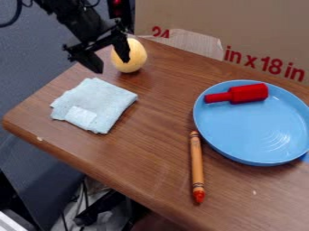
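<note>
My black gripper (101, 56) is at the upper left of the table, its fingers spread beside a yellow ball (132, 58), which sits behind and to the right of them. A folded pale cloth (94, 106) lies on the wooden table in front of the gripper. A blue plate (256, 133) on the right holds a red cylinder with a thin handle (248, 93). An orange crayon (197, 167) lies left of the plate.
A cardboard box (229, 32) stands along the back. The table (133, 167) is clear through its middle and front left; its left edge drops off toward a grey surface.
</note>
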